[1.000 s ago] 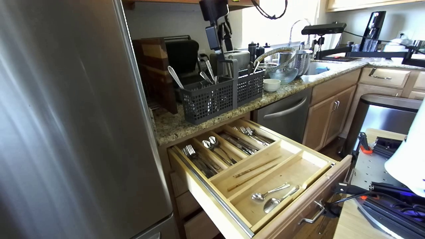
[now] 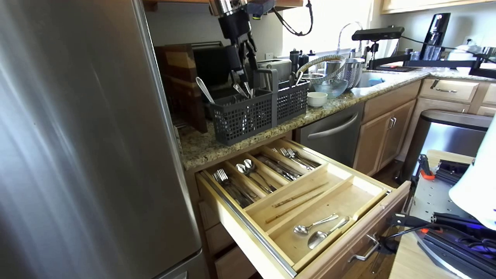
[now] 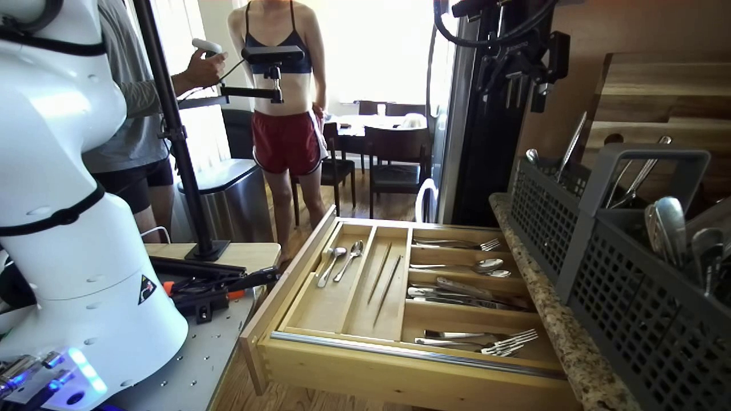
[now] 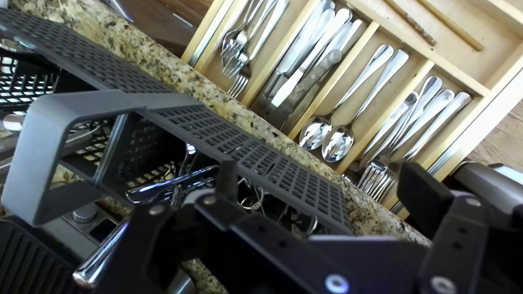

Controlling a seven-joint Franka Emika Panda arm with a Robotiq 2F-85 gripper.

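Observation:
My gripper (image 2: 245,74) hangs open over the left part of the grey cutlery basket (image 2: 241,118), close above some upright utensil handles (image 2: 242,89). In the wrist view its black fingers (image 4: 422,188) stand wide apart, and no utensil shows held between them. Several handles (image 4: 169,183) poke out of the basket beside the left finger. Below the counter, the open drawer (image 3: 411,353) has wooden compartments with forks (image 3: 510,342), knives (image 3: 452,292) and spoons (image 3: 486,266). Two chopsticks (image 3: 388,287) lie in one front compartment, two more spoons (image 2: 317,239) in another.
Wooden cutting boards (image 2: 186,88) stand behind the basket at the left. The basket's tall handle (image 4: 29,161) rises at its middle. A toaster (image 2: 277,65) sits behind it, and a white bowl (image 2: 317,99) is to its right. The fridge (image 2: 93,139) borders the counter's left end.
My gripper has come down and shifted left in exterior view 1, from above the basket's handle to the utensil handles in its left part. The drawer and its contents look unchanged.

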